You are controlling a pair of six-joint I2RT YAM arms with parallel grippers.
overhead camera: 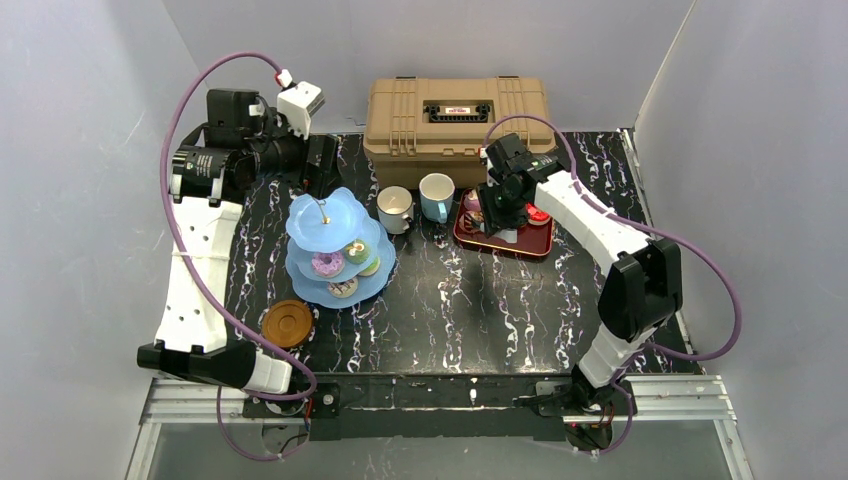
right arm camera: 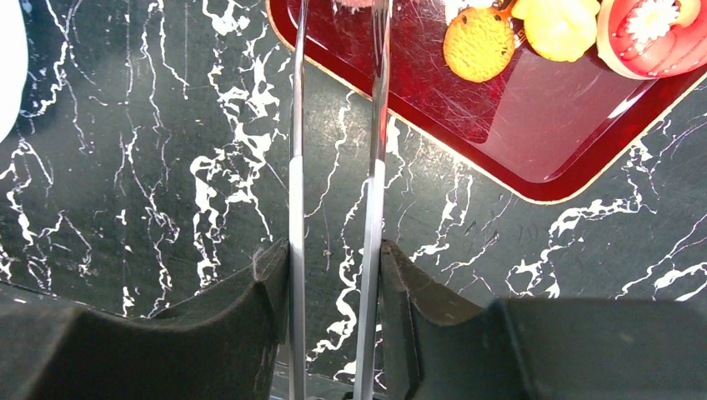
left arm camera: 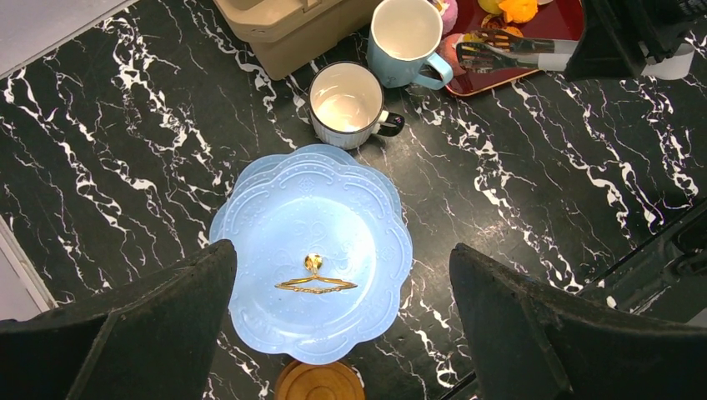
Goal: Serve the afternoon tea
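Note:
My right gripper is shut on a pair of metal tongs (right arm camera: 296, 208). In the left wrist view the spread tips of the tongs (left arm camera: 485, 58) hang over the left end of the red tray (left arm camera: 550, 25), close beside a pinkish pastry (left arm camera: 450, 52); whether they touch it I cannot tell. Open and empty, my left gripper hovers above the pale blue tiered stand (left arm camera: 313, 208), whose top plate is bare round its gold handle (left arm camera: 315, 285). Lower tiers of that stand hold a purple doughnut (overhead camera: 327, 264) and several other sweets.
A white mug (overhead camera: 395, 209) and a blue mug (overhead camera: 437, 197) stand between stand and tray. Behind them is a tan case (overhead camera: 458, 125). A brown round lid (overhead camera: 287, 323) lies front left. The front middle of the table is clear.

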